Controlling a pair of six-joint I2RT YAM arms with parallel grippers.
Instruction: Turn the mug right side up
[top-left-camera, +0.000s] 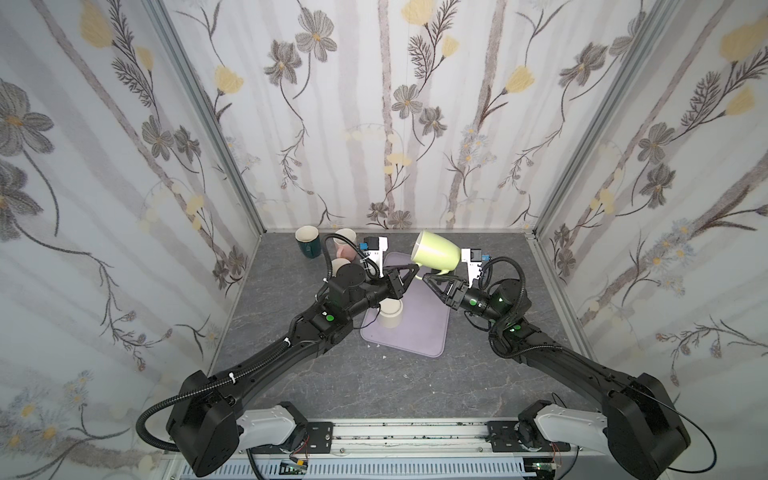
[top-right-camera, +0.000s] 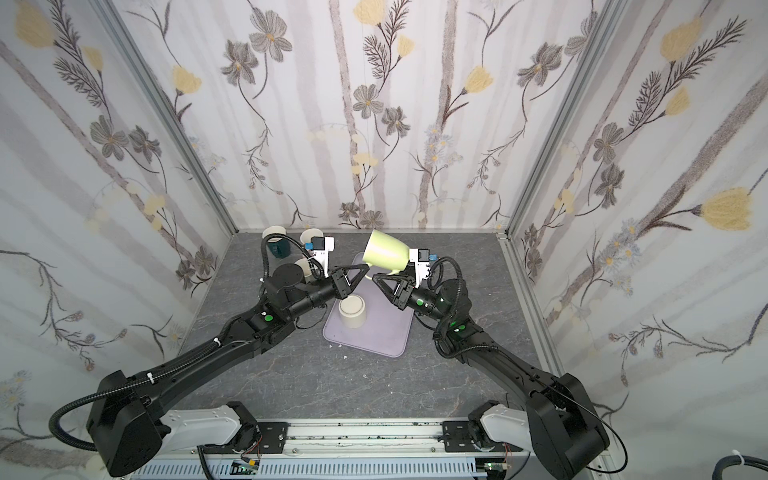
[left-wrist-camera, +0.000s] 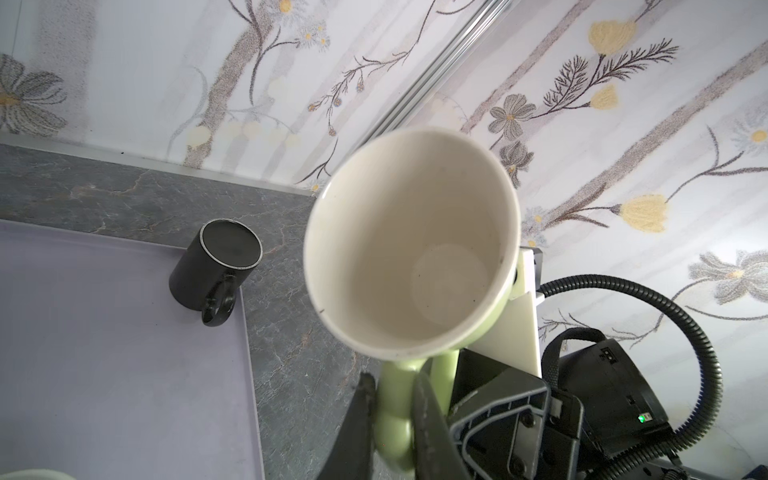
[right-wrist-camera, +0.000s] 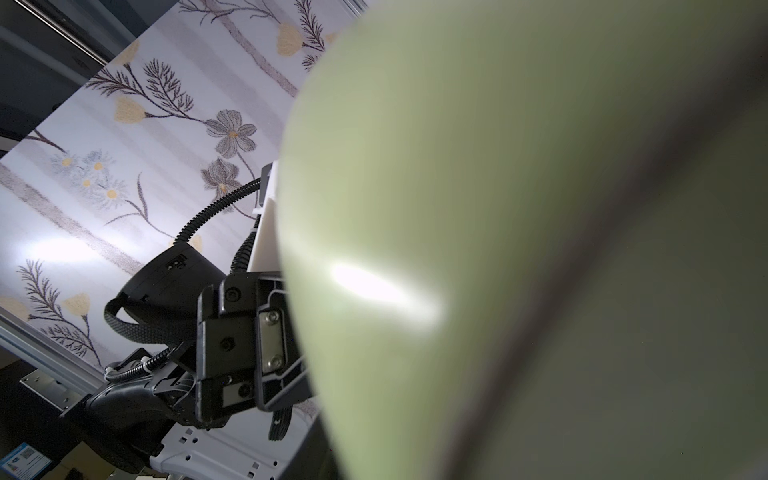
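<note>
A pale green mug with a cream inside hangs above the tray, lying on its side, handle downward. My left gripper is shut on its handle, and the mouth faces that wrist's camera. My right gripper is close by at the mug's base end, under it on the right; the mug's green body fills most of the right wrist view, hiding that gripper's fingers. In the top views it appears open, partly hidden.
A lilac tray lies below with a cream mug and, at its edge, a black upturned mug. A dark green mug and several others stand at back left. The table's right side is mostly clear.
</note>
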